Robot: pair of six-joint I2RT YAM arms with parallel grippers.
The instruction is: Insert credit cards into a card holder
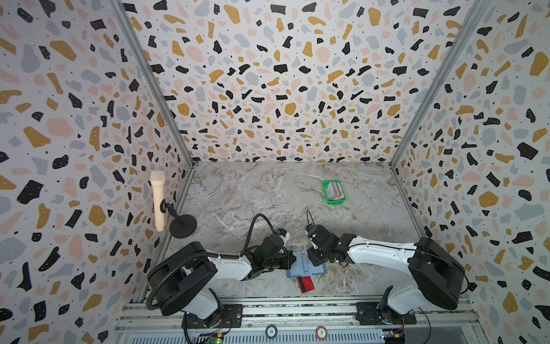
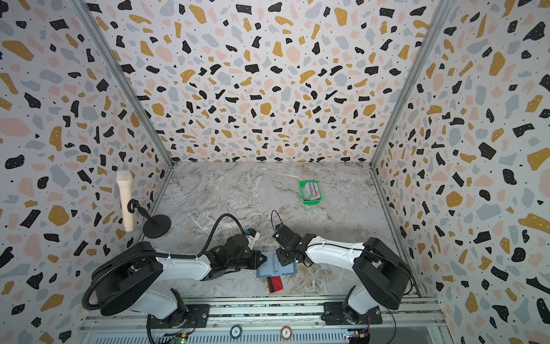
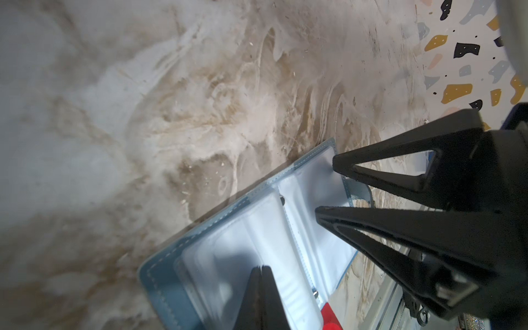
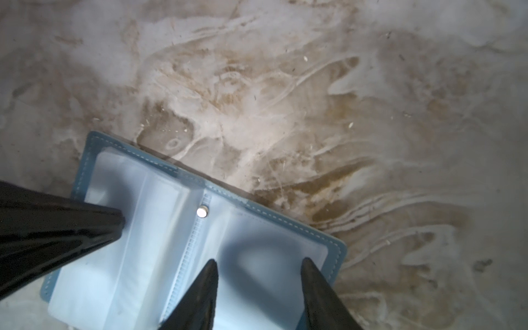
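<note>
The card holder (image 1: pixel 304 258) lies spread open near the front edge, blue-edged with clear white sleeves on both halves. A red card (image 1: pixel 306 284) pokes out from its front side; only a red corner shows in the left wrist view. My left gripper is shut over the holder's left sleeves (image 3: pixel 242 236), nothing visible between its fingers. Above the right half, my right gripper stands open and empty, its fingers apart over the clear sleeve (image 4: pixel 258 236). Whether either set of fingertips touches the plastic, I cannot tell.
A green basket (image 1: pixel 336 200) with several cards stands at the back right. At the left is a black round stand (image 1: pixel 183 226) with a pale cylinder. Both grippers are close together over the holder; the marbled table (image 1: pixel 246 189) behind is otherwise clear.
</note>
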